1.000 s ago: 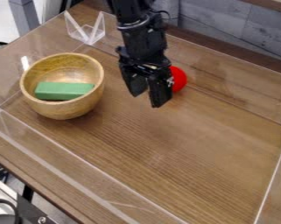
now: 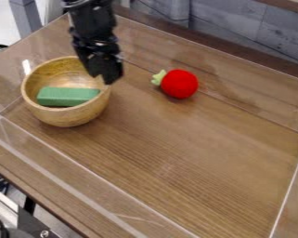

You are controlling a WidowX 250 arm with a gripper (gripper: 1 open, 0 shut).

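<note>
A wooden bowl (image 2: 67, 112) on the left of the table holds a green block (image 2: 66, 95). My gripper (image 2: 101, 67), dark and motion-blurred, hangs over the bowl's back right rim; I cannot tell whether it is open or shut. A red tomato-like object (image 2: 180, 84) with a green top lies to the right, apart from the gripper.
The wooden table (image 2: 195, 172) is otherwise clear across its front, middle and right. A raised wooden edge (image 2: 275, 7) runs along the back right, and dark cables hang at the lower left beyond the table's edge.
My gripper has moved left and back, from beside the red object to over the bowl's back rim. The red object is now fully visible.
</note>
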